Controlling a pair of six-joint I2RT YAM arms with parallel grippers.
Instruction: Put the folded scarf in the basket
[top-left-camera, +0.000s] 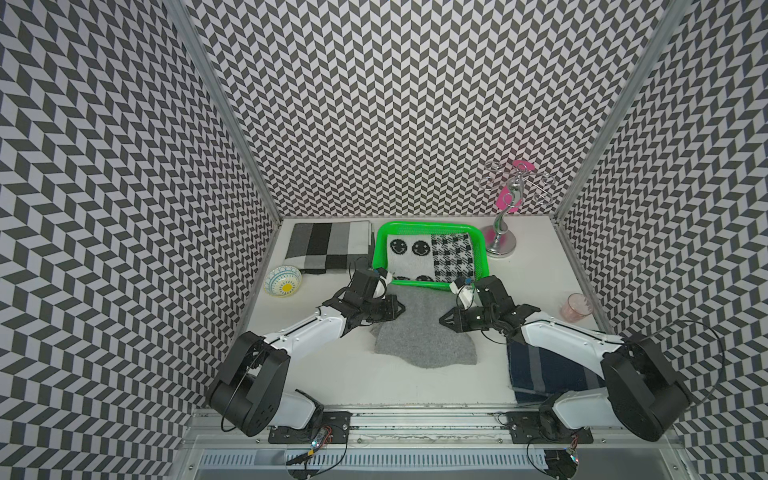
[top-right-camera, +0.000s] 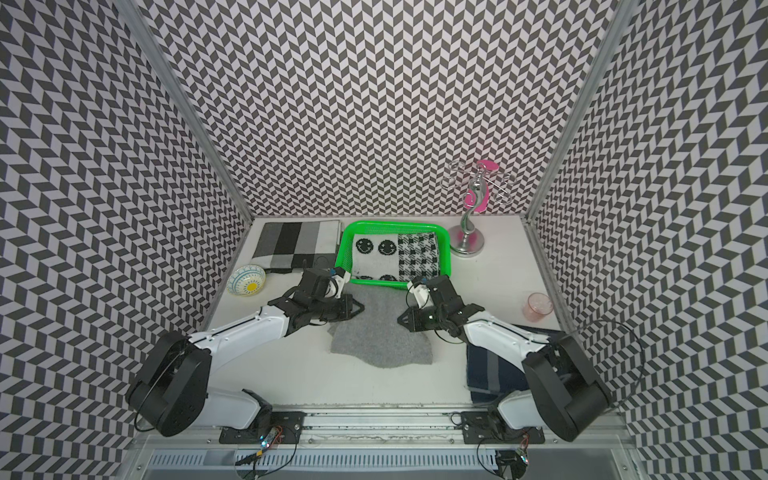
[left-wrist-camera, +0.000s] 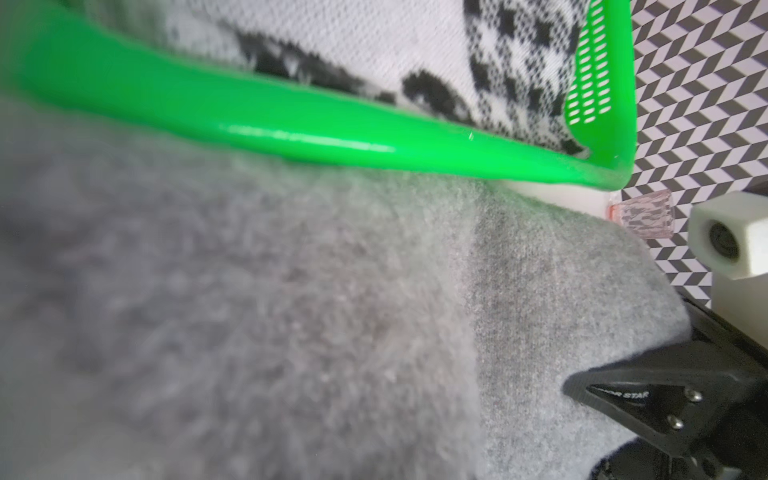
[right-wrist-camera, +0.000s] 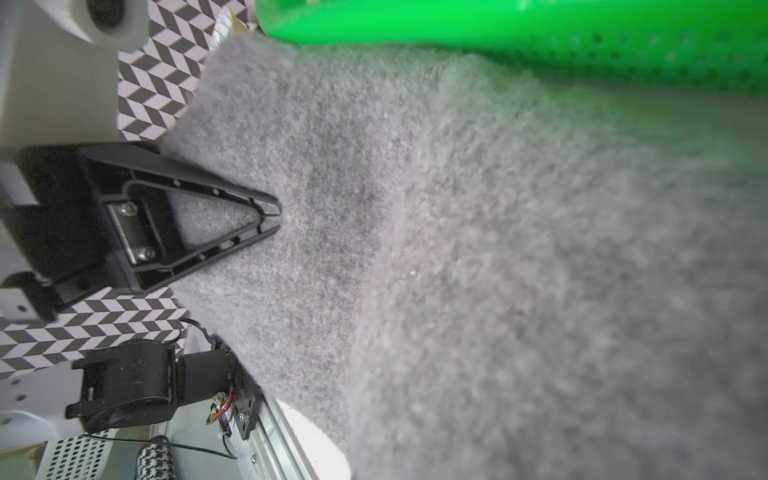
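Note:
A folded grey scarf (top-left-camera: 424, 340) hangs between my two grippers, just in front of the green basket (top-left-camera: 483, 260). My left gripper (top-left-camera: 401, 308) is shut at the scarf's left side, and the cloth looks raised there. On the opposite side my right gripper (top-left-camera: 445, 320) is shut on the scarf. The right wrist view shows the grey cloth (right-wrist-camera: 336, 200) running into its fingers (right-wrist-camera: 240, 196). In the left wrist view the scarf's back edge meets the basket's near rim (left-wrist-camera: 320, 128); whether they touch is unclear. The cloth pinched inside each finger is mostly hidden.
Inside the basket lies a black-and-white patterned cloth (top-left-camera: 453, 256). A checked cloth (top-left-camera: 328, 244) and a bowl (top-left-camera: 283, 281) are to the left. On the right stand a pink-and-silver stand (top-left-camera: 500, 240), a pink cup (top-left-camera: 576, 307) and a dark blue cloth (top-left-camera: 536, 372).

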